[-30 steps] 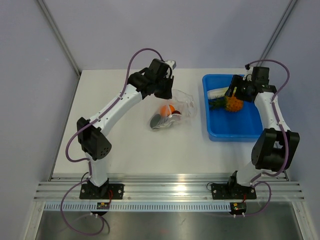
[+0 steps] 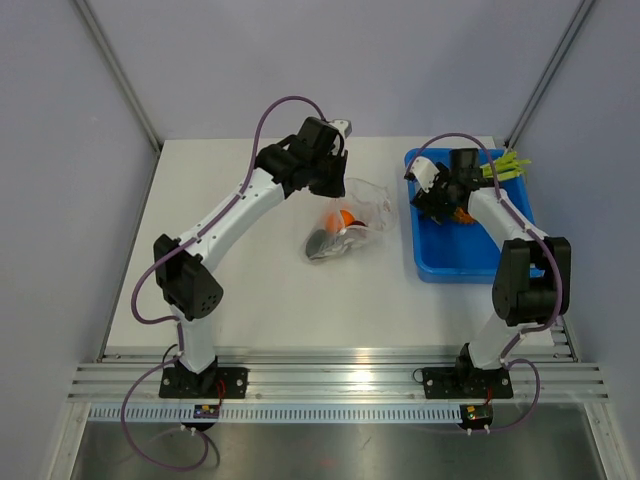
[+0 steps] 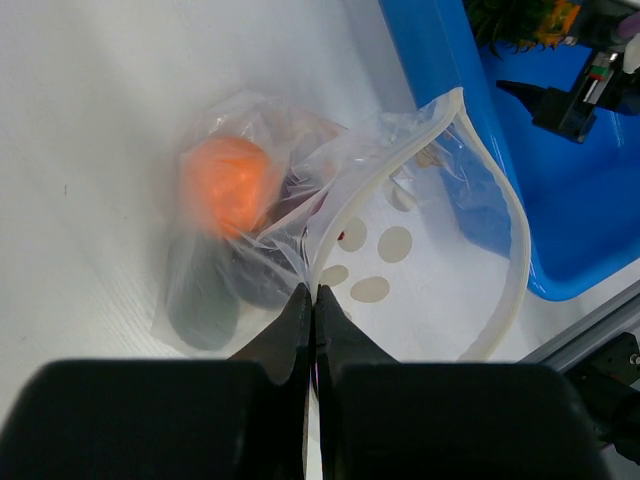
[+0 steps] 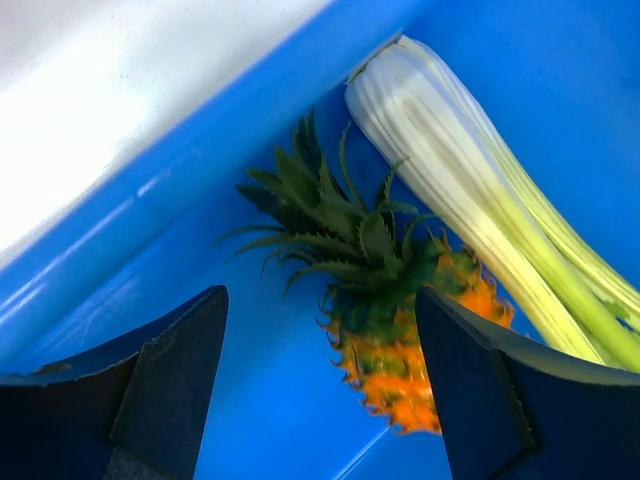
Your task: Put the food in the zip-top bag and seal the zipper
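Observation:
My left gripper is shut on the rim of the clear zip bag [image 3: 430, 300]. The bag holds an orange round item [image 3: 225, 185], a grey-green item [image 3: 200, 305] and a darker item, blurred by plastic. My right gripper is open inside the blue tray [image 2: 440, 262], above a pineapple [image 4: 400, 370] whose leafy crown lies between and ahead of its fingers. Celery [image 4: 460, 180] lies alongside the pineapple.
The white table [image 2: 220, 300] is clear to the left of and below the bag. The tray stands at the right, close beside the bag.
My right gripper has moved left across the tray, over the pineapple's crown toward the tray's left wall. The left arm and bag are nearly unchanged.

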